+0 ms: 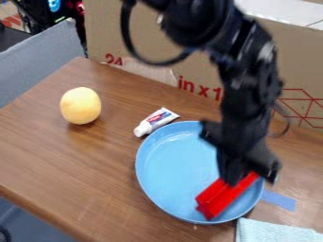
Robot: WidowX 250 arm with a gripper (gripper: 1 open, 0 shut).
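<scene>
A red object (220,198), long and flat-sided, lies on the right part of a light blue plate (168,170). My black gripper (235,171) is low over the plate at the upper end of the red object, blurred, and hides part of both. The detail of its fingertips is unclear in this view. A white toothpaste tube (155,121) lies just beyond the plate's upper left, and a yellow round object (81,106) stands on the wooden table to the left.
A cardboard box (164,66) stands along the back of the table. A pale blue cloth (271,232) lies at the front right, with a blue strip beside the plate. The left of the table (63,161) is clear except for the yellow round object.
</scene>
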